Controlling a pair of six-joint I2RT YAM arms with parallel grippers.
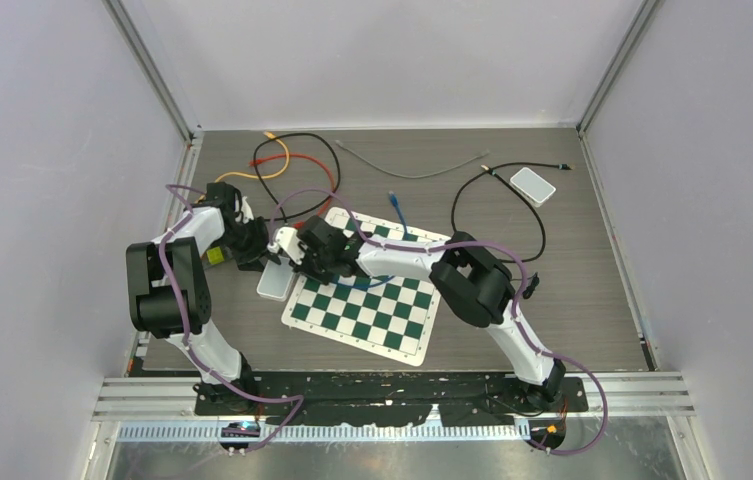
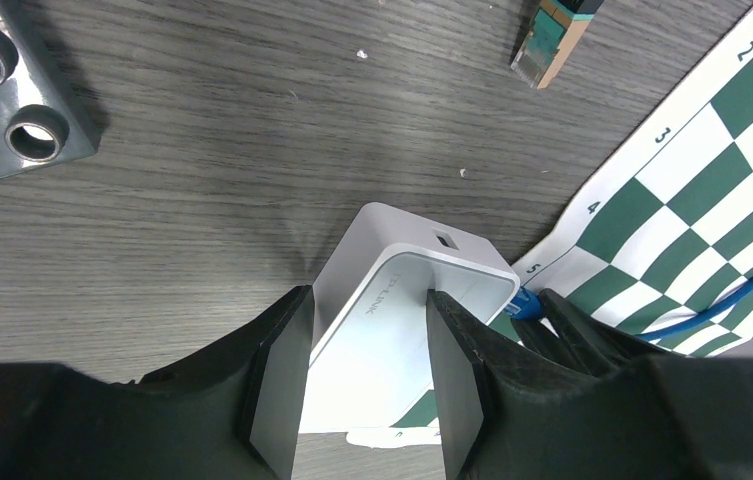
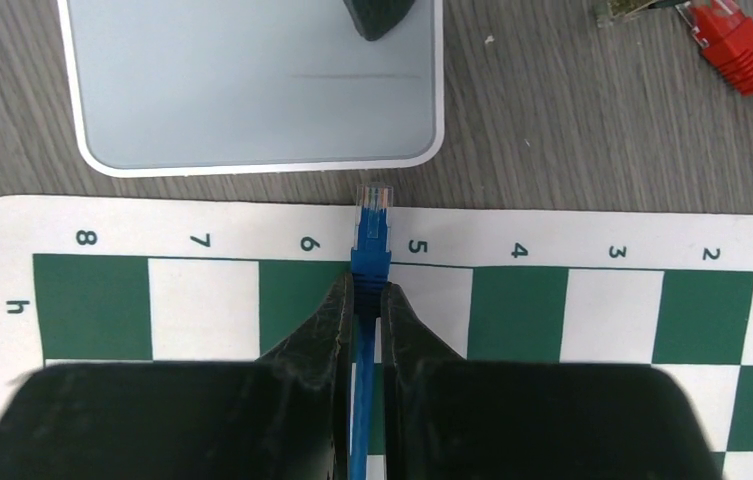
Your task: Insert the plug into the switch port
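Observation:
The white switch box (image 2: 382, 330) lies at the left edge of the checkered board. My left gripper stands part open over it: one finger is by its left side, the other appears over its top face. A small slot shows on the box's far side. My right gripper is shut on the blue cable just behind its plug (image 3: 373, 225). The clear tip points at the box (image 3: 252, 90), and a narrow gap appears between them in the right wrist view. No port facing the plug can be made out.
The checkered board (image 1: 377, 325) lies under the right arm. A grey studded block (image 2: 12, 110) sits left of the box. A red plug (image 3: 737, 45) and other cables lie behind. A second white box (image 1: 532, 186) is far right.

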